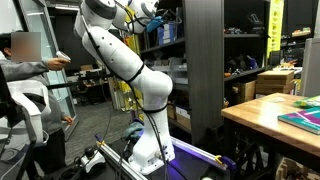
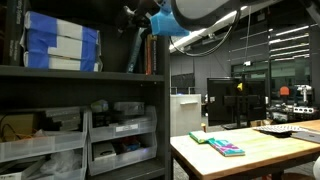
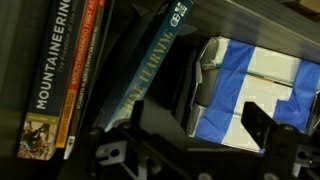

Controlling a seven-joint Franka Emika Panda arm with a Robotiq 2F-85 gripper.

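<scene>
My gripper stands open in the wrist view, its two fingers apart and nothing held between them. Ahead of the left finger, a blue-green book leans at a slant, "LEARNING" on its spine. Farther left are a black book marked "MOUNTAINEERING" and a thin orange-spined book. Beyond the right finger lies a white box with blue bands. In exterior view 2 the gripper is high at the shelf, near upright books.
Blue-and-white boxes fill the shelf left of the books. Clear plastic bins sit below. A wooden table with colourful flat items stands to the right. A person stands at the left.
</scene>
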